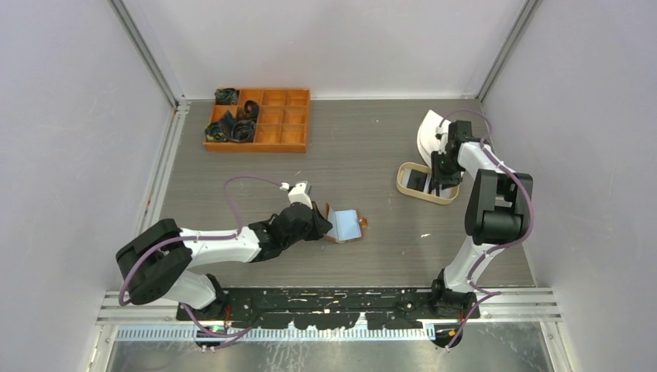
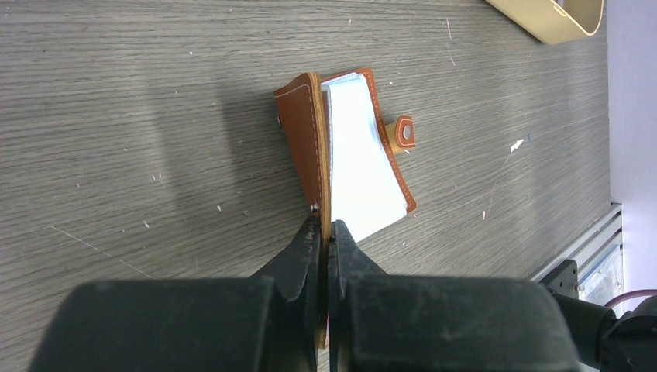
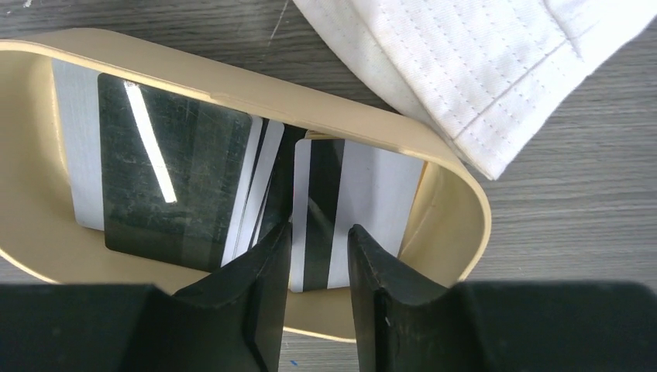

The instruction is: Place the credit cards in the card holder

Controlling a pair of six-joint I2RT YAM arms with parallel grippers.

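Note:
A brown leather card holder (image 2: pixel 306 139) lies open on the table, pale card sleeves (image 2: pixel 364 155) showing; my left gripper is shut on its upright flap. In the right wrist view a tan oval box (image 3: pixel 46 139) holds several cards, among them a black one (image 3: pixel 170 178) and a white one with a black stripe (image 3: pixel 376 201) at the right end. My right gripper is down at that striped card, fingers partly apart on either side of its stripe; whether they touch it is unclear.
A white cloth (image 3: pixel 480 70) lies just beyond the box. An orange compartment tray (image 1: pixel 279 136) with dark items stands at the back left. The back middle of the table is clear.

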